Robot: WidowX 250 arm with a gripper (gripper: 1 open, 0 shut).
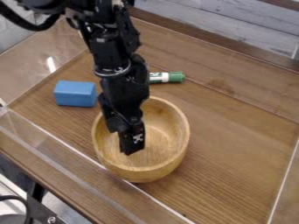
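My black gripper (pixel 122 129) reaches down from the top of the view into the left side of an oval wooden bowl (pixel 166 159). Its lower parts are dark and overlap, and whether anything is between its fingers cannot be made out. The bowl looks otherwise empty. A blue block (pixel 75 94) lies on the wooden table left of the arm, behind the bowl. A green and white cylindrical object (pixel 166 77) lies behind the arm to the right.
The wooden table (pixel 237 131) is clear to the right of the bowl. A white wall (pixel 233 26) runs along the back. A dark cable shows at the lower left corner.
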